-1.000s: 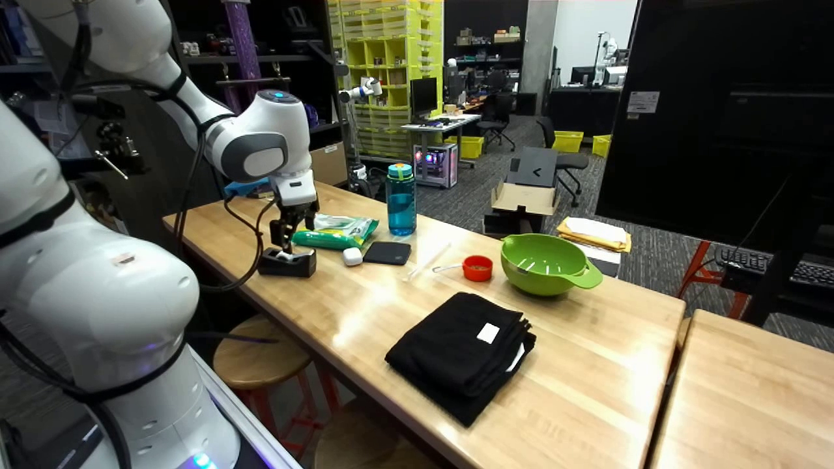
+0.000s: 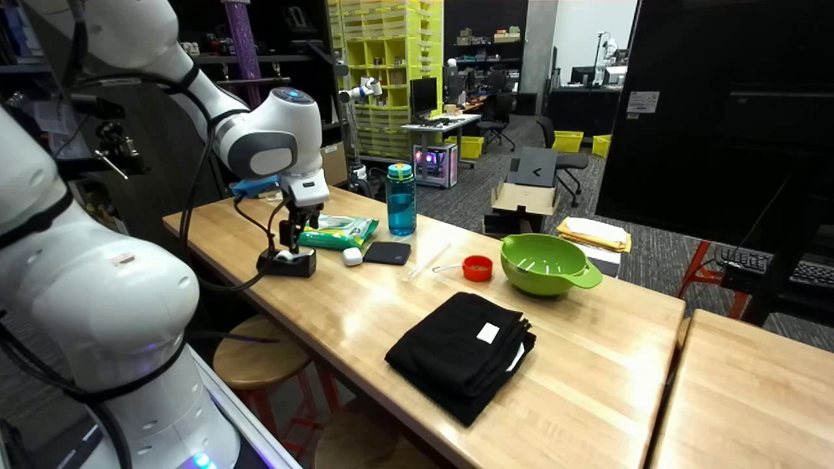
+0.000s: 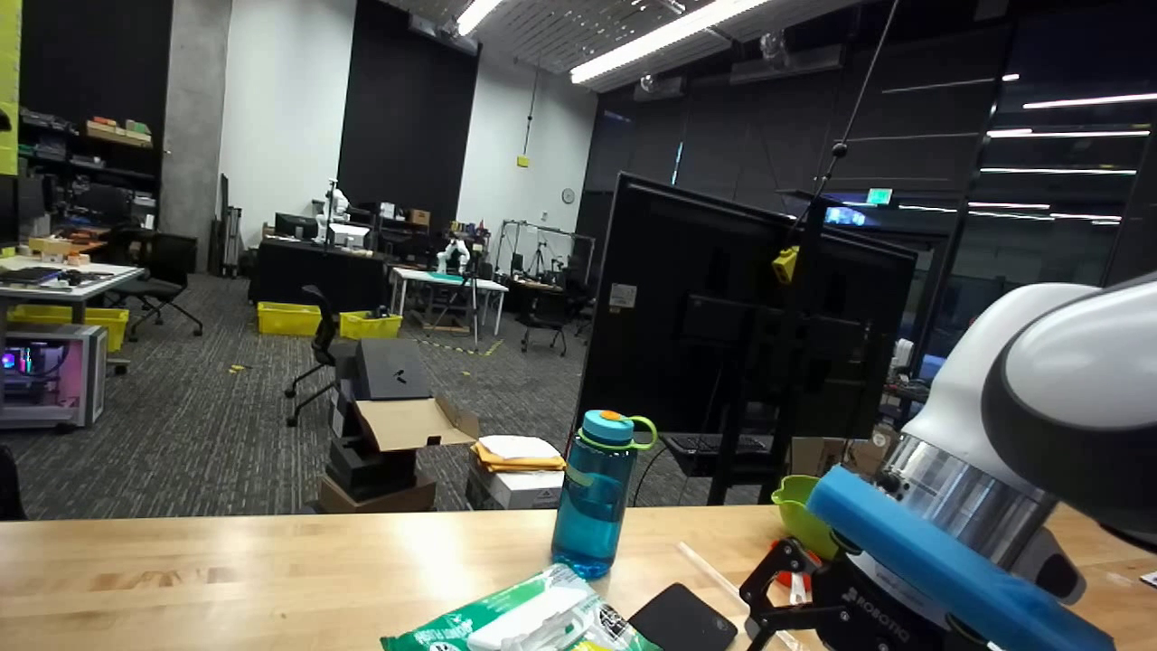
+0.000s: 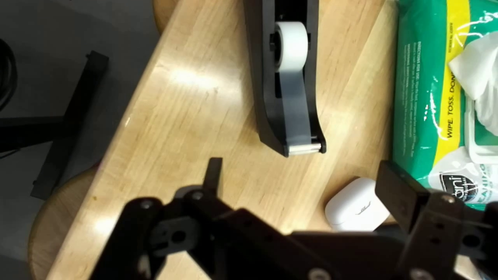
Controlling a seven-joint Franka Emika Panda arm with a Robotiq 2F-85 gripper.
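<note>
My gripper is open above the table, with nothing held between its wide-spread fingers. In the wrist view a black tape dispenser point(image 4: 258, 100) with a white tape roll point(image 4: 294, 46) lies just beyond the fingertips, its cutter end toward them. A white rounded case point(image 4: 357, 207) sits beside the right finger, partly covered by the gripper. To the right lies a green pack of wipes point(image 4: 420, 93) with a wipe sticking out. Exterior view 1 shows the gripper point(image 2: 299, 234) hanging just over the dispenser point(image 2: 289, 266).
A black flat square point(image 2: 388, 253), a blue bottle point(image 2: 402, 202), a red measuring cup point(image 2: 477, 268) and a green bowl point(image 2: 539, 266) stand farther along. Folded black cloth point(image 2: 461, 344) lies near the front edge. Bare tabletop point(image 2: 352, 305) stretches between the dispenser and the cloth.
The arm and gripper have shifted slightly to the right in exterior view 1. The objects on the table have not moved.
</note>
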